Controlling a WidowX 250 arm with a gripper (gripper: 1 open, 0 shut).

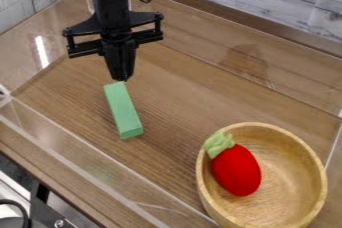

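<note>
My black gripper (120, 70) hangs over the upper left of the wooden table, shut, with nothing visible between its fingers. Just below it on the table lies a green block (123, 110), long and flat. At the lower right, a wooden bowl (302, 182) holds a red strawberry-like object (237, 171) with a pale green top.
The middle and back right of the table (227, 67) are clear. The table's left edge runs past a grey wall and floor area at the lower left, where a dark cable shows.
</note>
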